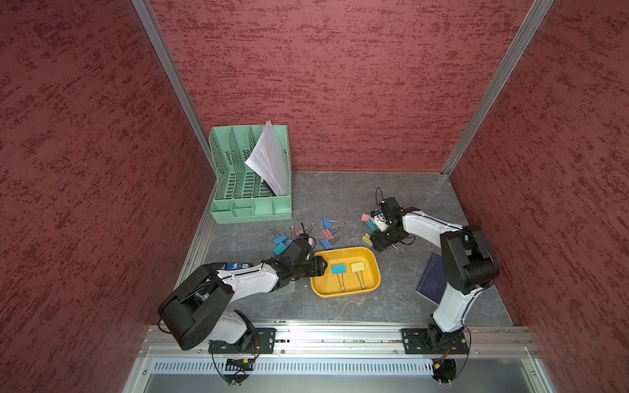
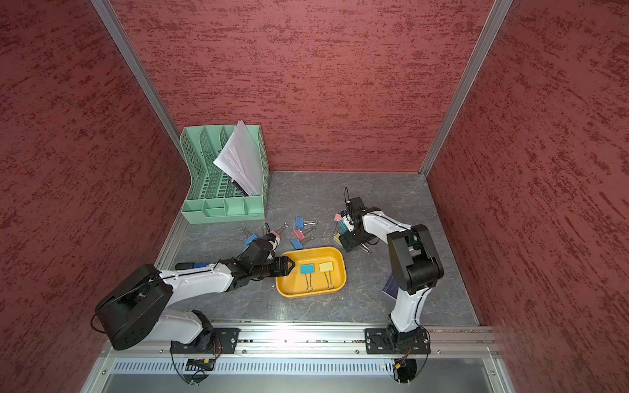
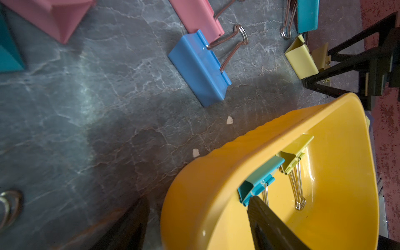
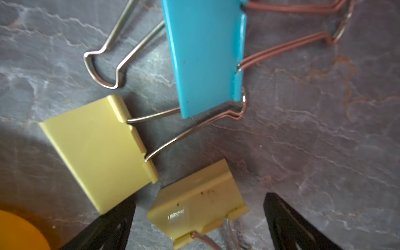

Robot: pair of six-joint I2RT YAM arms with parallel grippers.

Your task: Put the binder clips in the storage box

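Note:
The yellow storage box [image 1: 345, 294] stands at the front middle, holding a teal clip [image 3: 262, 173] and a yellow clip [image 3: 295, 150]. My left gripper is at the box's left end, its parted fingers on either side of the wall, with gaps showing. Low over the table right of the box, my right gripper is open. A yellow clip [image 4: 198, 204] lies between and beyond its fingertips, ungripped. Beside it are another yellow clip [image 4: 98, 152] and a blue-teal clip [image 4: 206, 54]. Blue clips [image 1: 326, 222] and pink clips [image 1: 327, 233] lie behind the box.
A green file rack [image 1: 251, 208] with papers [image 1: 270, 163] stands at the back left. More clips, including a teal one [image 1: 281, 248], lie near the left arm. A dark blue book [image 1: 430, 278] lies at right, partly under the right arm. The back middle is clear.

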